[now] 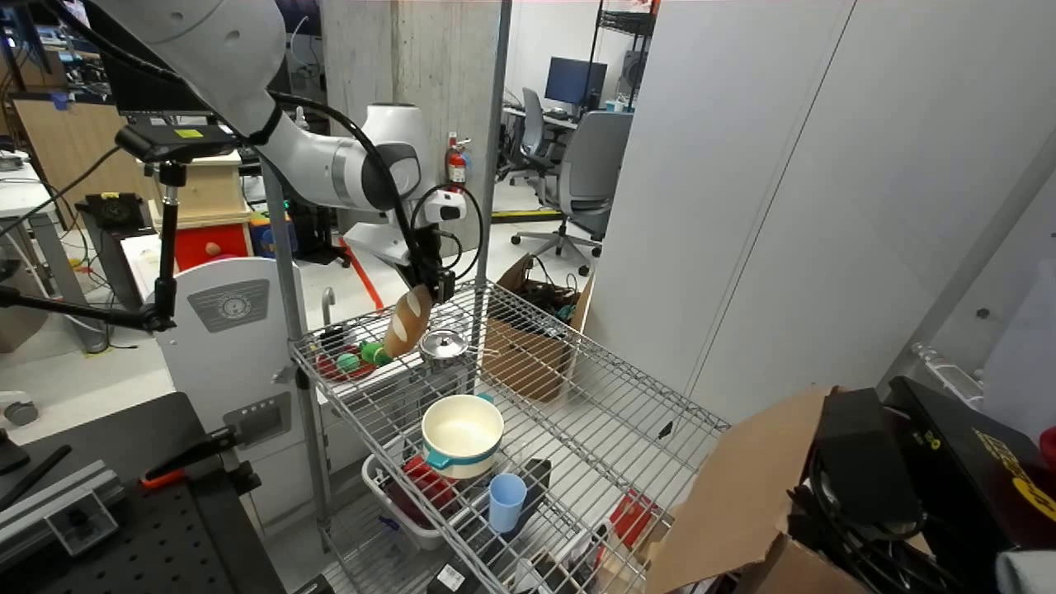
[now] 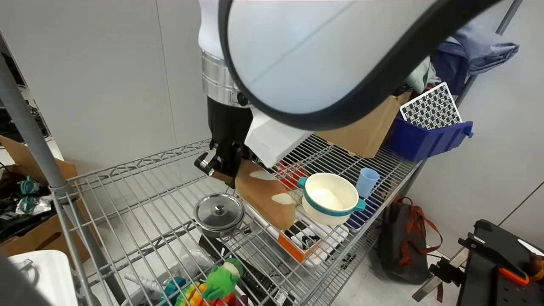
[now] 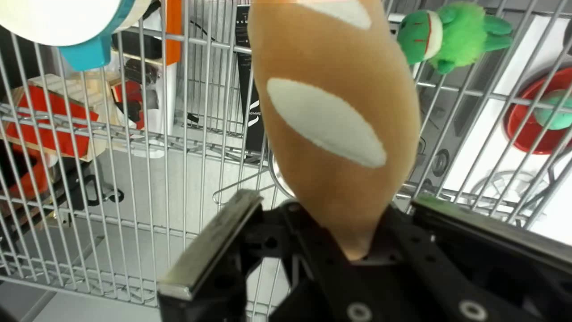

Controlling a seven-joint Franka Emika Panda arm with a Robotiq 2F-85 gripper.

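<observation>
A brown toy bread loaf (image 1: 407, 321) with pale slashes hangs above the wire shelf, one end held by my gripper (image 1: 437, 287). In the wrist view the loaf (image 3: 332, 107) stretches upward from my gripper, which is shut on its narrow end. A cream pot with teal handles (image 1: 462, 436) stands on the rack, apart from the bread. The metal lidded pan (image 2: 219, 211) sits on the wires near the loaf; in the wrist view the bread hides most of it.
A blue cup (image 1: 506, 502) stands beside the cream pot. A green plush toy (image 3: 461, 36) and a red bowl (image 3: 541, 110) lie near the rack's end. A cardboard box (image 1: 737, 485) occupies the far end. Bare wire (image 1: 614, 416) lies along the wall side.
</observation>
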